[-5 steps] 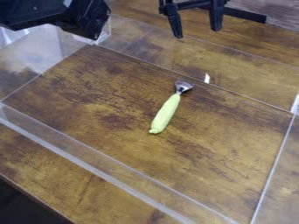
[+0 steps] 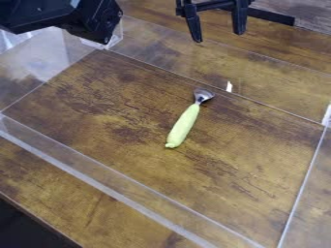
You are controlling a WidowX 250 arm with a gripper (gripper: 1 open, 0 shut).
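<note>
A pale green, elongated object like a corn cob lies diagonally on the wooden surface inside a clear-walled enclosure, with a small silvery metal piece at its upper end. My black gripper hangs at the top of the camera view, above and behind the object and well apart from it. It is open, with nothing between its two fingers.
Clear plastic walls edge the wooden work area. A black arm part with cables fills the top left corner. The floor around the object is clear.
</note>
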